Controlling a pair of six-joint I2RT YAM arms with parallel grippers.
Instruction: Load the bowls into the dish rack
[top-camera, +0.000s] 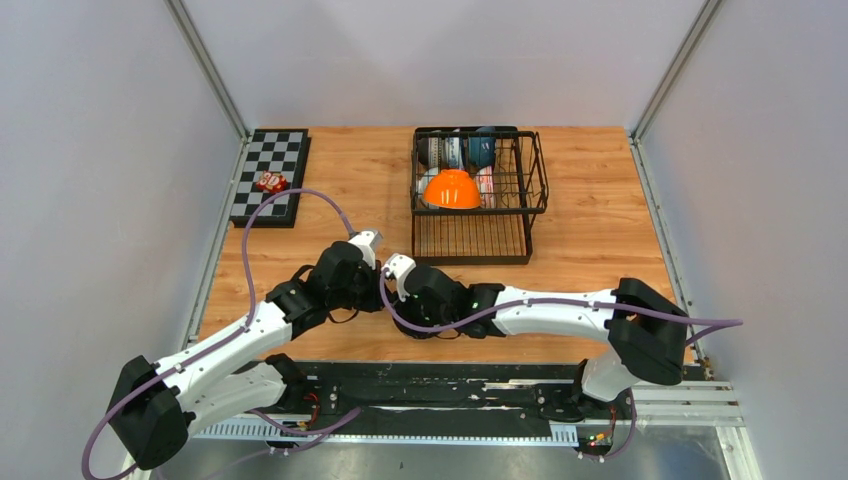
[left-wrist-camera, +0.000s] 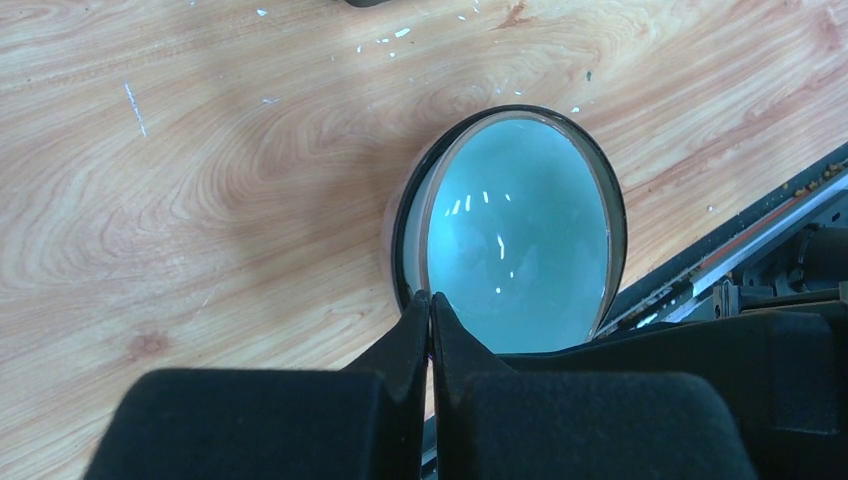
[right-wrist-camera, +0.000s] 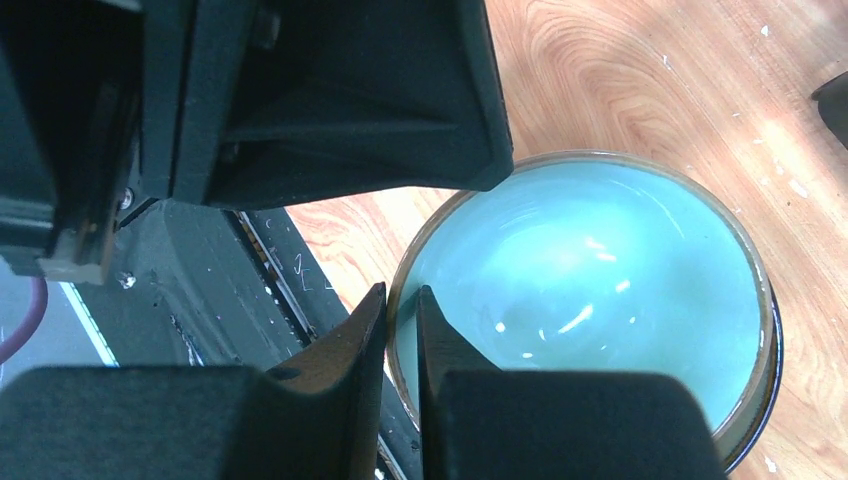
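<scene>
A light-blue bowl (left-wrist-camera: 515, 230) with a dark rim, seemingly stacked with another, lies near the table's front edge, mostly hidden under the grippers in the top view. My left gripper is shut at the bowl's near rim, nothing visible between its fingers. My right gripper is part open, its fingertips either side of the bowl's rim (right-wrist-camera: 750, 300). The black dish rack (top-camera: 525, 235) at the back centre holds an orange bowl (top-camera: 453, 190) and several other dishes in its upper tier.
A checkered board (top-camera: 265, 152) with a red object (top-camera: 272, 182) sits at the back left. Table space is clear right of the rack. Both wrists nearly touch at front centre.
</scene>
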